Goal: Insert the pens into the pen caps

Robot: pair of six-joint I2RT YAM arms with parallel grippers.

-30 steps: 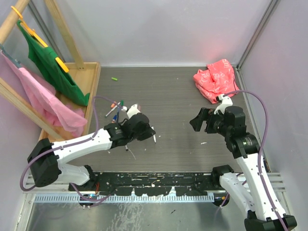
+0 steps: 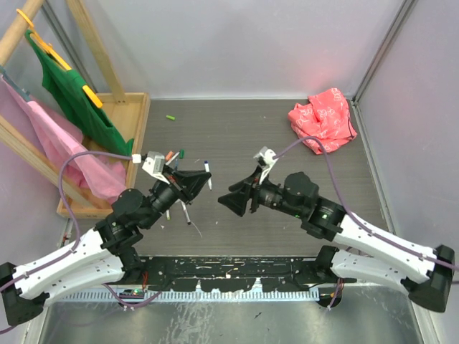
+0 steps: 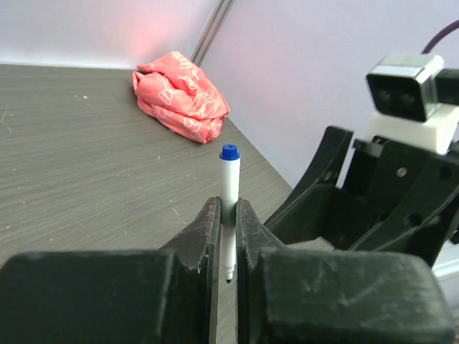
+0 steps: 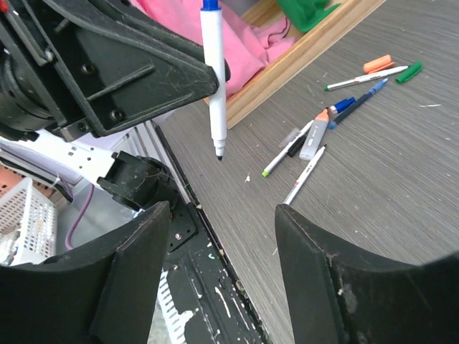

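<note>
A white pen with a blue end [image 3: 229, 208] stands upright in the left wrist view, and my left gripper is shut on its middle. Its blue end points up and the dark tip points down. The same pen [image 4: 214, 79] shows upright in the right wrist view. My right gripper [image 2: 236, 204] is apart from the pen, to its right in the top view, with its fingers [image 4: 308, 265] spread and nothing between them. Among the pens on the table are a blue pen [image 4: 358, 105], a blue cap [image 4: 341, 105] and a green cap [image 4: 409, 72].
Several markers and pens, including a grey-and-orange marker [image 4: 313, 137], lie beside the wooden rack [image 2: 140, 143] hung with cloths. A red patterned cloth [image 2: 323, 118] lies at the back right. A small green piece [image 2: 171, 117] sits further back. Mid-table is mostly clear.
My right gripper has moved left, towards the left one. The left arm has swung round and shifted left, with the pen still in its gripper and now standing upright.
</note>
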